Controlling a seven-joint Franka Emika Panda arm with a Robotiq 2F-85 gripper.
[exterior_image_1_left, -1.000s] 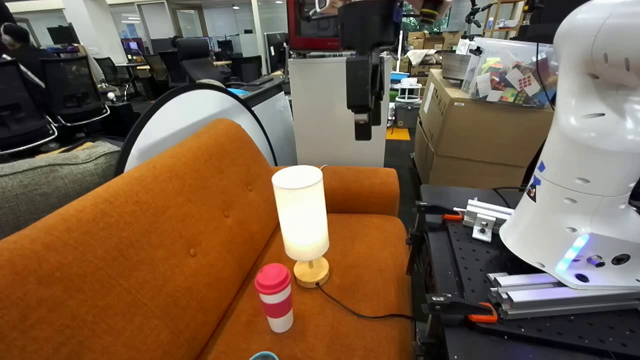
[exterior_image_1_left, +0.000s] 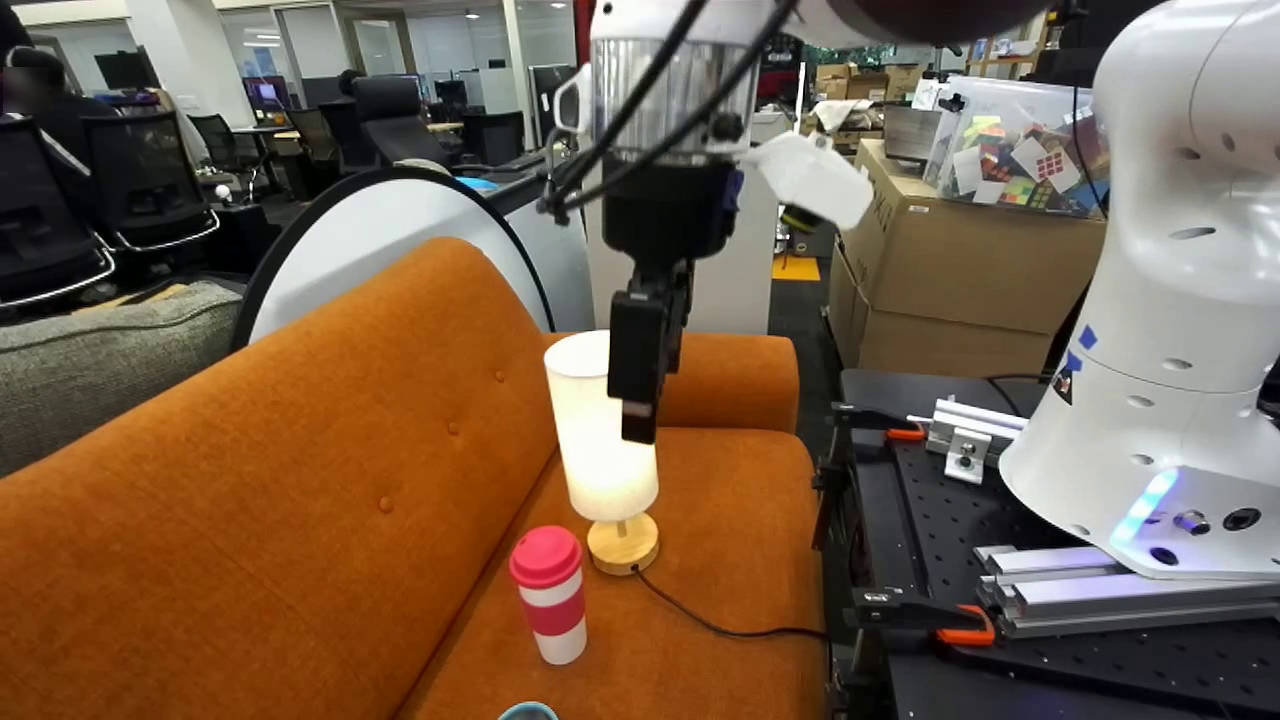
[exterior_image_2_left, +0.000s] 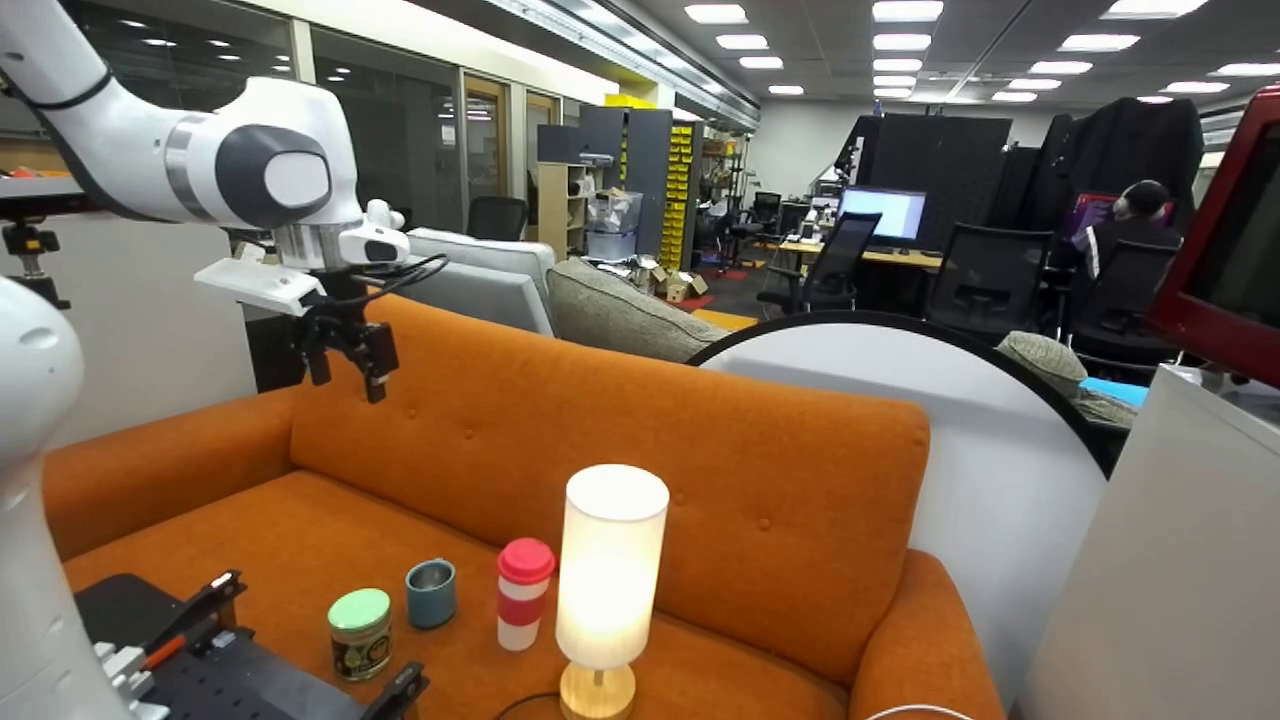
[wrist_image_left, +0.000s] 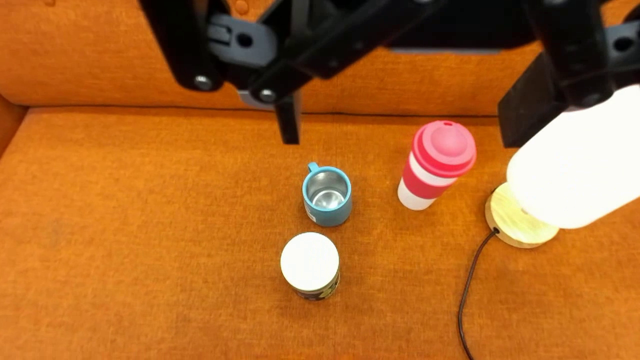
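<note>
My gripper (exterior_image_2_left: 348, 373) hangs in the air above the orange couch, its fingers open and nothing between the fingers. In exterior view 1 its dark fingers (exterior_image_1_left: 636, 372) overlap the lit lamp (exterior_image_1_left: 588, 420). The wrist view shows several things standing on the seat below: a blue mug (wrist_image_left: 328, 207) with a metal inside, a jar (wrist_image_left: 310, 263) whose lid looks green in exterior view 2, a white tumbler (wrist_image_left: 421, 180) with a red lid and band, and the lamp's wooden base (wrist_image_left: 516, 219). Only the mug's rim (exterior_image_1_left: 529, 712) shows in exterior view 1; the jar is outside it.
The couch backrest (exterior_image_2_left: 720, 420) rises behind the objects. A dark cord (exterior_image_1_left: 720, 630) runs from the lamp across the seat. The clamped mounting table (exterior_image_1_left: 960, 540) stands along the front. Bare seat (wrist_image_left: 150, 228) lies left of the mug in the wrist view.
The lamp, tumbler and mug stand where they were.
</note>
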